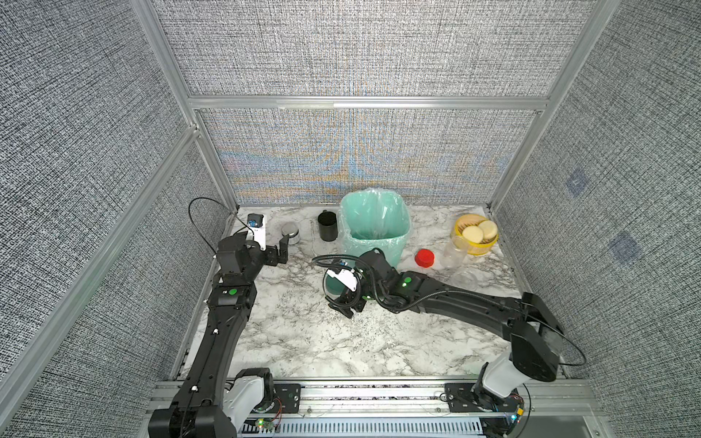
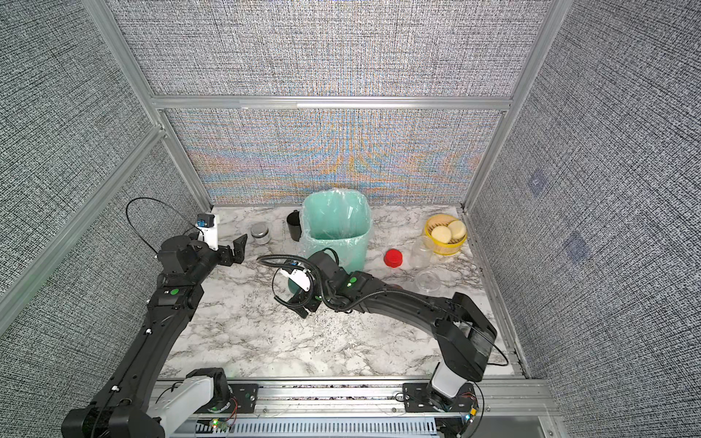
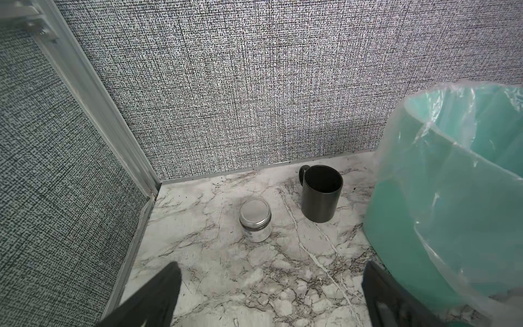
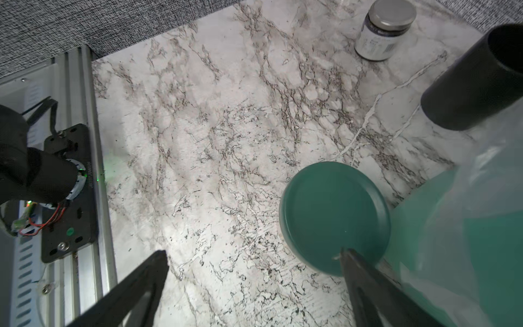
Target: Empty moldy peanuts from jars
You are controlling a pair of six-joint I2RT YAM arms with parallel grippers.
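A green-lidded jar (image 4: 333,212) stands in front of the mint bin (image 1: 376,219), which has a clear liner. My right gripper is open near that jar, its fingers not around it, nothing visibly held; the arm partly hides the jar in both top views. A small silver-lidded jar (image 3: 256,220) stands at back left. My left gripper is open in front of it, farther back from it in the wrist view, with nothing between its fingers.
A black mug (image 3: 321,196) stands left of the bin. A red cap (image 1: 424,257), clear containers (image 2: 427,279) and a yellow basket (image 1: 478,246) of round pads lie to the right. The front left table is clear.
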